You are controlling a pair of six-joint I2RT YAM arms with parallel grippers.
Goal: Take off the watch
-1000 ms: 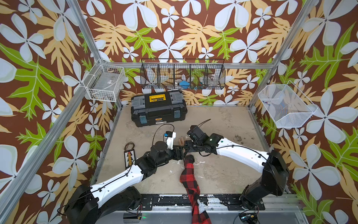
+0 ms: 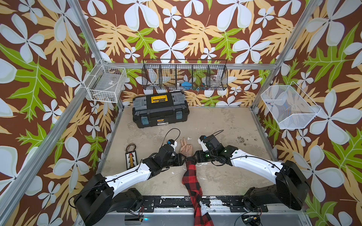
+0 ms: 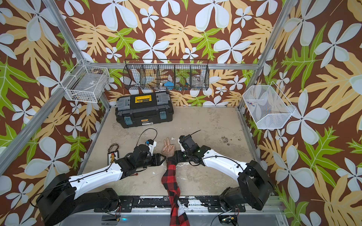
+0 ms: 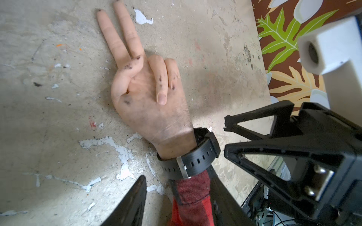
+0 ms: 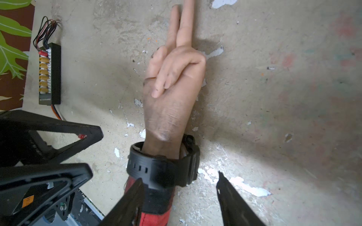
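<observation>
A black watch (image 4: pixel 198 158) with a slotted strap and silver buckle circles the wrist of a model hand (image 4: pixel 150 94), which lies palm up on the table. Its strap (image 5: pixel 145 167) also shows in the right wrist view, standing loose around the wrist. My left gripper is part open, fingers either side of the red sleeve (image 4: pixel 194 203) just below the watch. From the other side, my right gripper is part open, one finger over the sleeve and one over bare table. Nothing looks pinched in either.
A black toolbox (image 2: pixel 160 118) stands at the back left. To the left lies a small board with cables (image 2: pixel 131 159). Wire baskets (image 2: pixel 184 77) hang at the back and sides. The table's right side (image 2: pixel 233 124) is clear.
Both grippers have drawn apart, the right one back to the right and toward the front, the left slightly lower. More of the hand shows between them.
</observation>
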